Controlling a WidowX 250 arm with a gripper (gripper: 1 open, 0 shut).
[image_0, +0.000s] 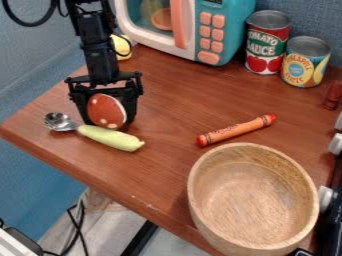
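My black gripper (106, 92) is low over the left part of the wooden table, around a red round object with pale spots (107, 111); whether its fingers press on it is hard to tell. A metal spoon with a pale yellow-green vegetable-like handle (111, 137) lies just in front. An orange crayon (235, 131) lies at the middle right, and an empty wooden bowl (253, 197) stands at the front right.
A teal toy microwave (214, 35) stands at the back, with two cans (266, 48) (306, 67) to its right. The table's centre is clear; its front-left edge runs close below the spoon.
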